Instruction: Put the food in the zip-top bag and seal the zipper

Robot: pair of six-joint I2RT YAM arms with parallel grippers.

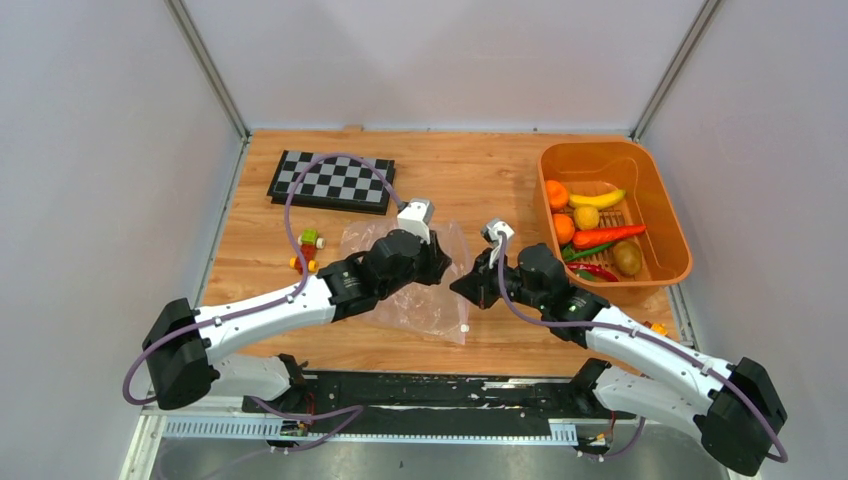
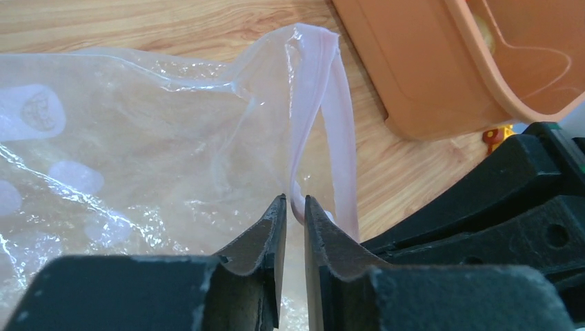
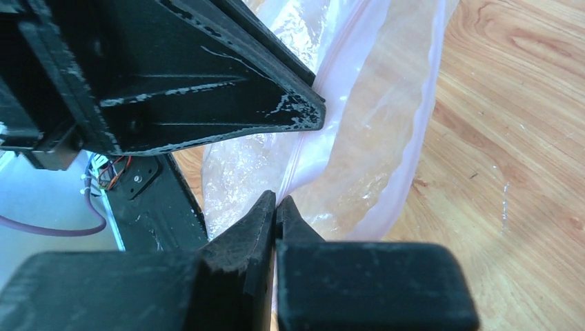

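Observation:
The clear zip top bag lies under and between both grippers, its mouth lifted. Its pale lilac mouth strip stands up, with the two sides apart in the left wrist view. My left gripper has a narrow gap between its fingers, and the strip's edge runs into that gap. Shut on the bag's mouth strip is my right gripper, the strip entering between its fingertips. The food sits in the orange bin: a banana, a carrot, an orange and several others.
The orange bin stands on the right side of the table. A checkered board lies at the back left, beside a small toy. My two grippers are very close together. Bare wood shows at the back middle.

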